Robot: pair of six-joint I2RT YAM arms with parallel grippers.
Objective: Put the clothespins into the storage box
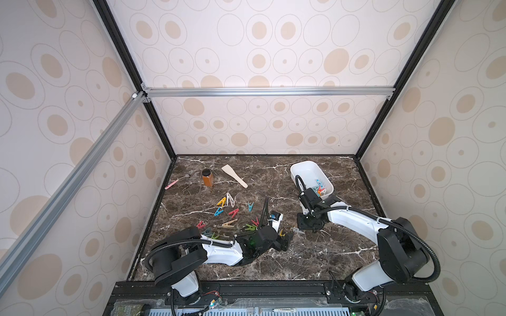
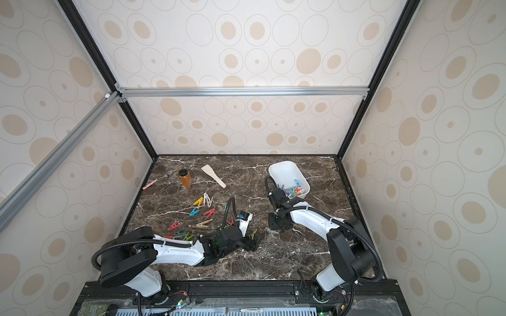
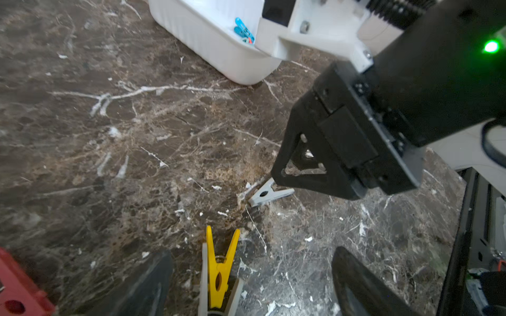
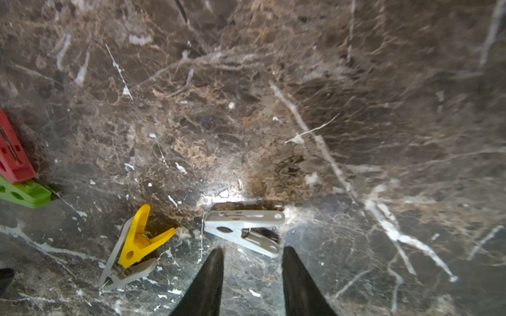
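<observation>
In the right wrist view a grey clothespin (image 4: 245, 227) lies on its side on the dark marbled table, just ahead of my right gripper. That gripper is part open, with nothing between its fingers. A yellow clothespin (image 3: 219, 268) overlaps a grey one (image 3: 203, 284) in the left wrist view. My left gripper stands wide open with this pair between its spread fingers, not gripped. The white storage box (image 1: 298, 174) at the back right holds several clothespins (image 1: 319, 187). More coloured clothespins, such as a red one (image 1: 233, 213), lie left of centre.
A wooden spatula (image 1: 234, 176) and an orange-brown jar (image 1: 207, 178) stand or lie at the back left. A pink clothespin-like item (image 1: 171, 184) is by the left edge. The two arms are close together at the front centre. Bare table shows at front right.
</observation>
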